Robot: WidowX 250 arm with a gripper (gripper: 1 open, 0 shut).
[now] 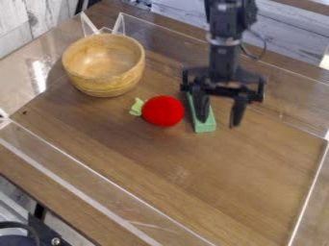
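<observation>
My gripper [215, 96] hangs down over the right-middle of the table, open, its dark fingers above and just right of a green block [203, 125] that lies flat. A red round object [164, 110] with a pale green top lies just left of the block. The gripper partly hides the block's upper part. A yellow bowl [103, 63] sits at the back left.
The wooden table [167, 192] is clear across the front and right. A pale wall edge borders the back, and a light surface lies beyond the left edge.
</observation>
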